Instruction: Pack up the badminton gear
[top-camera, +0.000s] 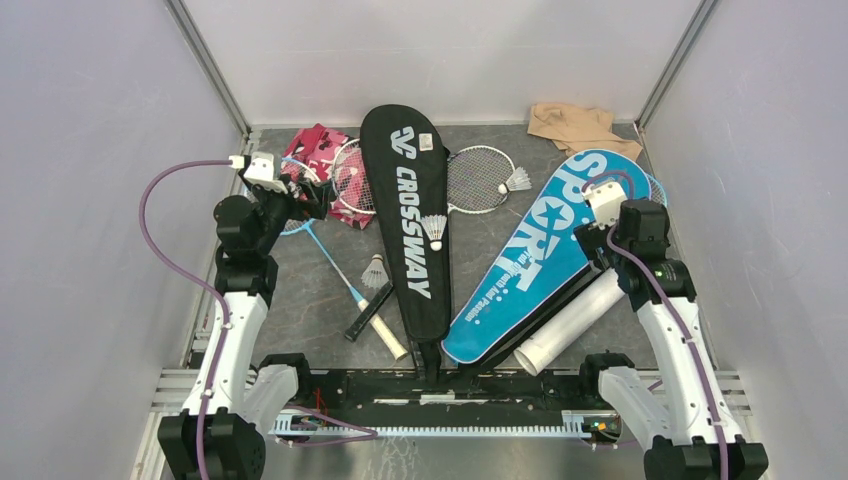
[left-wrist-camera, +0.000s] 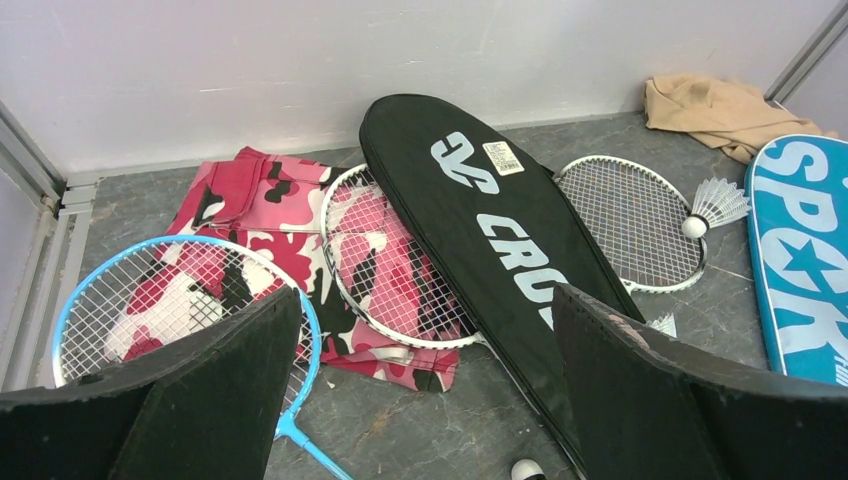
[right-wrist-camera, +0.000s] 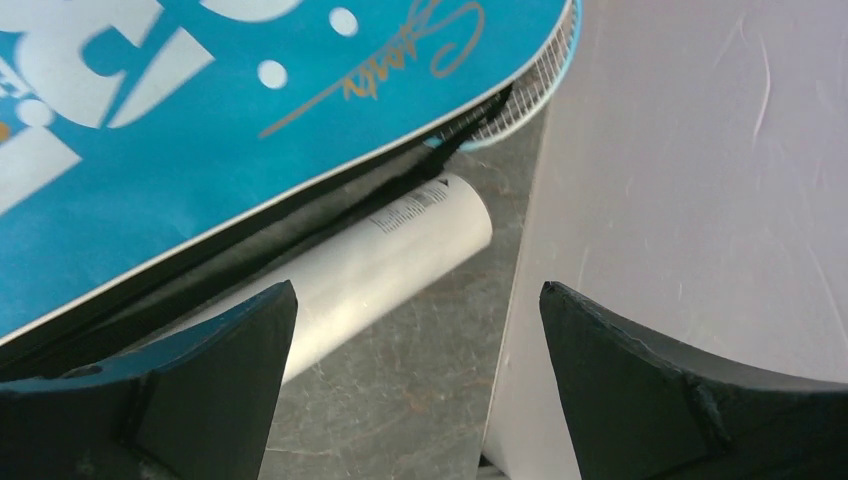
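Note:
A black CROSSWAY racket bag (top-camera: 408, 215) lies lengthwise mid-table, with one shuttlecock (top-camera: 433, 229) on it. To its right slants the blue SPORT bag (top-camera: 540, 245), beside a white shuttlecock tube (right-wrist-camera: 400, 250). White rackets (left-wrist-camera: 630, 222) show on both sides of the black bag; a blue-framed racket (left-wrist-camera: 190, 300) is at the left. Other shuttlecocks lie at the blue bag's left (left-wrist-camera: 715, 205) and near the handles (top-camera: 374, 271). My left gripper is open above the left rackets, holding nothing. Above the tube, my right gripper also stands open and empty.
A red camouflage cloth (left-wrist-camera: 265, 215) lies under the left rackets, and a tan cloth (top-camera: 580, 125) is at the back right. Close to the tube's right rises the side wall (right-wrist-camera: 690, 230). Grey floor (top-camera: 475, 245) shows between the two bags.

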